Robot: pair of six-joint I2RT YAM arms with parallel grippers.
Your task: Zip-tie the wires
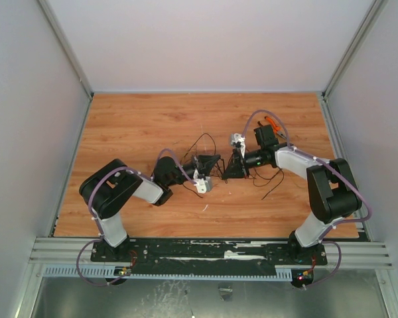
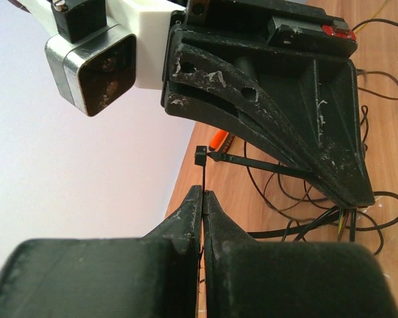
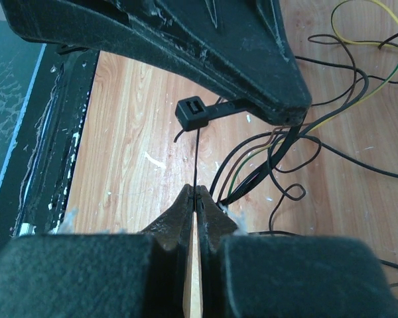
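Observation:
A black zip tie runs between my two grippers near the middle of the table. In the left wrist view its square head stands above my left gripper, which is shut on a thin, edge-on length of the strap. From the head, another length of strap reaches the right gripper's finger. My right gripper is likewise shut on a thin length of strap below the tie's head. A bundle of dark wires passes close by the tips. Whether the tie encircles it, I cannot tell.
Loose wire loops spread on the wooden table around both grippers. Orange-handled pliers lie at the back right, behind the right arm. The table's far left is clear. The two grippers almost touch, with little room between them.

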